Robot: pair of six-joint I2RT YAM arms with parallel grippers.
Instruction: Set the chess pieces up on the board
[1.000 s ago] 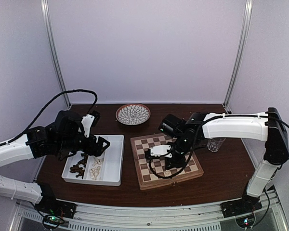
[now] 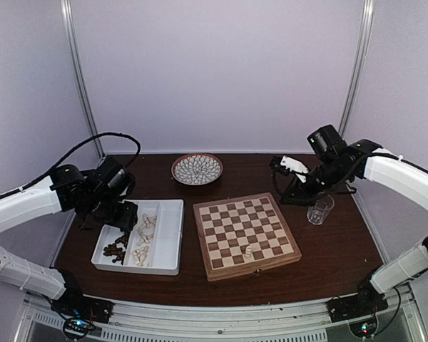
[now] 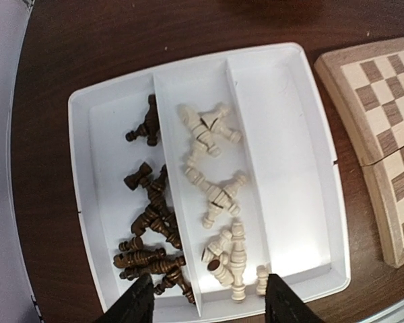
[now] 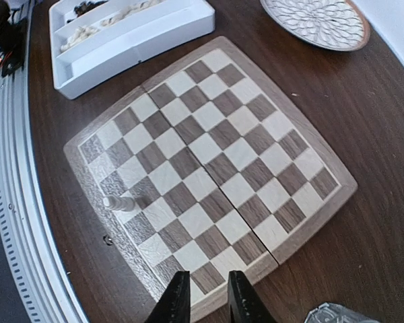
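A lone white piece [image 4: 119,203] stands upright on the chessboard [image 2: 235,272], close to its front edge; the other squares are bare. The white tray [image 3: 297,168] holds dark pieces [image 3: 155,259] in its left compartment and white pieces [image 3: 238,259] in its middle one. Above the tray hangs my left gripper, fingers apart, nothing held between them. My right gripper is over the board's right side, its fingers parted with only a narrow empty gap.
A patterned bowl [image 2: 197,169] sits behind the board. Below the right arm, a clear glass [image 2: 320,209] stands to the right of the board. The tray's right compartment is empty.
My right arm has swung away to the right, uncovering the board and the white piece standing on it. My left gripper has shifted a little to the left over the tray.
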